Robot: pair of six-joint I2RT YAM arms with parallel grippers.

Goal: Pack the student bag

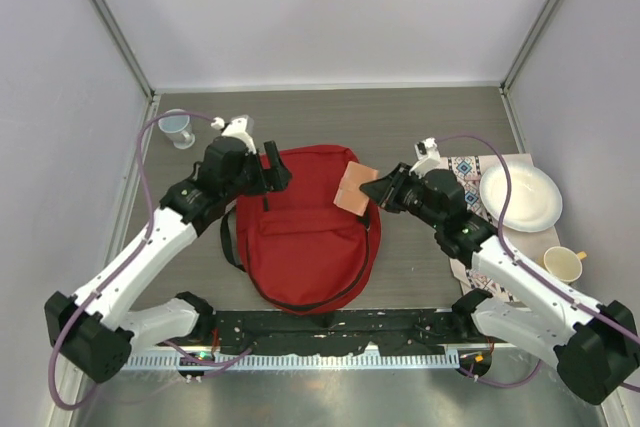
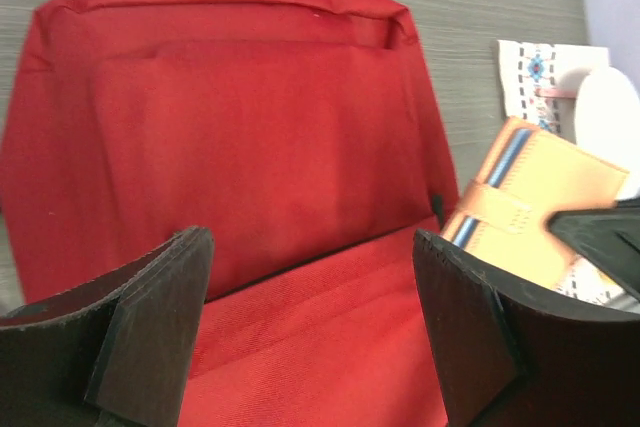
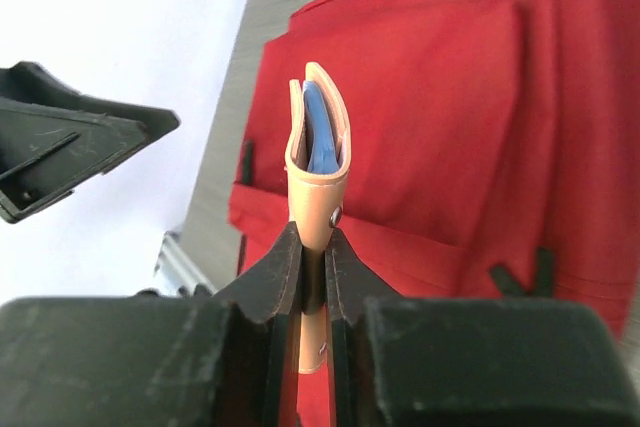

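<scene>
A red backpack (image 1: 305, 257) lies flat in the middle of the table, also filling much of the left wrist view (image 2: 260, 137). My right gripper is shut on a tan wallet (image 1: 354, 185) with a blue inside, held over the bag's right side. My left gripper (image 1: 276, 167) is open with nothing between its fingers, over the bag's upper left, a short way from the wallet.
At the right a white plate (image 1: 520, 194) and a mug (image 1: 562, 265) rest on a patterned cloth (image 1: 465, 164). A cup (image 1: 176, 128) stands at the back left. The back of the table is otherwise clear.
</scene>
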